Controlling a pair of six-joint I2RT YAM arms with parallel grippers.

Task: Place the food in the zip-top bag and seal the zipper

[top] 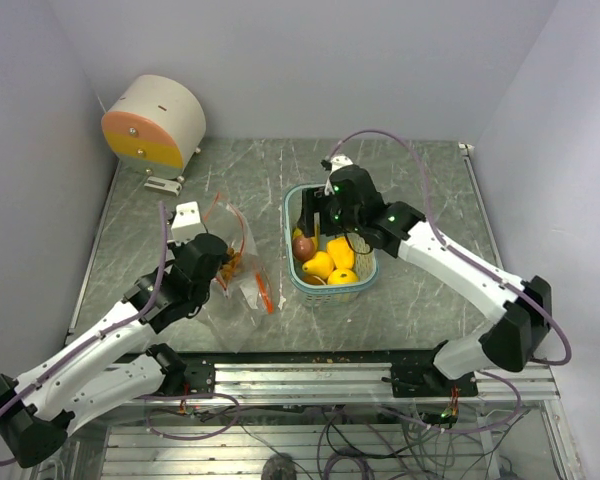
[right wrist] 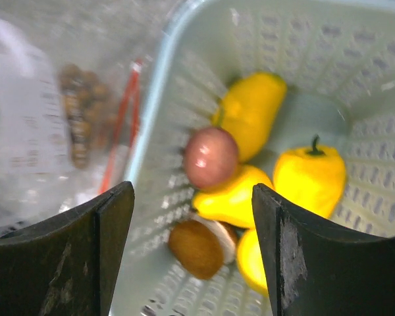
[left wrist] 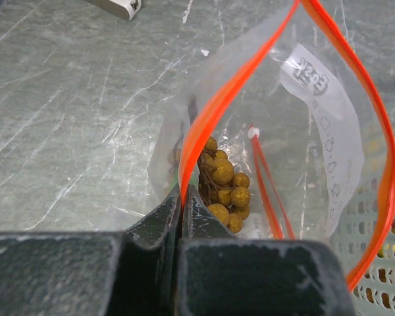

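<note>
My left gripper is shut on the orange-edged rim of the clear zip bag (top: 242,290), which stands open with a bunch of small yellowish fruit (left wrist: 225,184) inside. My right gripper is open above a mesh basket (top: 322,296) holding a red round fruit (right wrist: 210,155), yellow peppers (right wrist: 308,174), a yellow pear-like fruit (right wrist: 227,197) and a brown item (right wrist: 194,247). Nothing shows between the right fingers.
A white rounded box (top: 155,115) with orange and yellow front sits at the back left. The grey marble table (top: 130,270) has clear room at left and right.
</note>
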